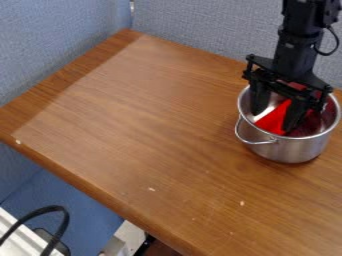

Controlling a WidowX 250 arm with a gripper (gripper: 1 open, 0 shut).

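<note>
A steel pot (pixel 287 148) with a wire handle stands at the right of the wooden table. A red object (pixel 273 118) lies inside it. My black gripper (pixel 286 92) hangs over the pot with its fingers down at or inside the rim, partly covering the red object. Whether it grips that object is unclear.
The left and middle of the table are bare. Blue-grey padded walls (pixel 47 45) border the table at the back and left. A black cable (pixel 40 214) and white parts sit off the table at the lower left.
</note>
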